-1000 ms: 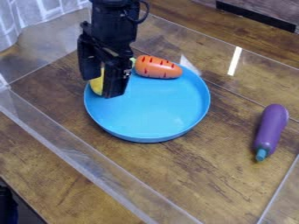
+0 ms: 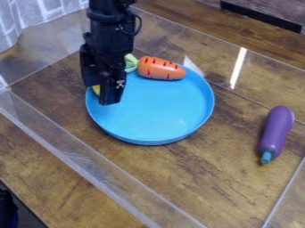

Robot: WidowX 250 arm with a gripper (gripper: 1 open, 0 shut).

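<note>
My black gripper (image 2: 103, 78) hangs at the upper left over the left edge of a blue round plate (image 2: 156, 114), fingers pointing down and apart. A yellow object (image 2: 95, 89) lies behind it, mostly hidden by the fingers; I cannot make out its shape or whether it touches them. An orange toy carrot (image 2: 160, 69) with a pale green top lies at the back of the plate. A purple toy eggplant (image 2: 276, 132) lies on the wooden table (image 2: 202, 178), right of the plate.
Clear plastic edges run along the left and lower part of the table. The table in front of the plate and between plate and eggplant is free. A small white scrap lies behind the plate's right rim.
The gripper has shifted slightly left, covering more of the yellow object. The carrot, plate and eggplant have not moved.
</note>
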